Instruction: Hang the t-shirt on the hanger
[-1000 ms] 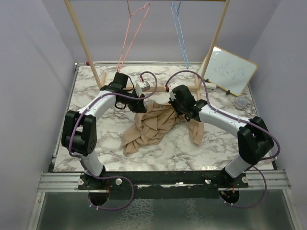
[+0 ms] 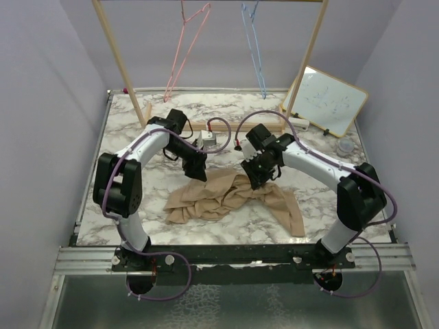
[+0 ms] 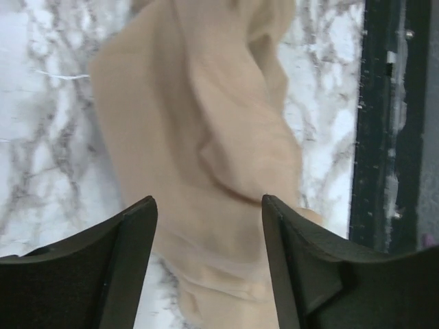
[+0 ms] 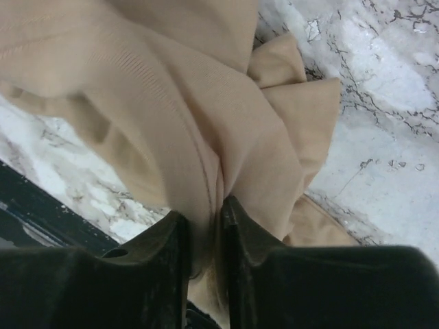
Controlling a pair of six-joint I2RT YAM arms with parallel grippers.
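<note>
The tan T-shirt [image 2: 212, 199] lies crumpled across the middle of the table. My left gripper [image 2: 197, 171] is just over its upper left part, fingers apart, with nothing visibly held between them in the left wrist view [image 3: 209, 212]. My right gripper [image 2: 257, 179] is down on the shirt's right part; in the right wrist view a bunched fold of cloth [image 4: 206, 185] runs between its fingertips. A pink hanger [image 2: 184, 55] and a blue hanger [image 2: 255, 55] hang from the wooden frame behind.
A wooden frame [image 2: 309, 41] stands at the back, its base bar across the table behind the shirt. A whiteboard [image 2: 326, 99] and a small round container [image 2: 345, 144] sit at the back right. The table's left and front areas are mostly clear.
The shirt has moved toward the front and spread lower, its right end now reaching further forward. Both grippers have come forward with it compared with a second ago, the right one lower.
</note>
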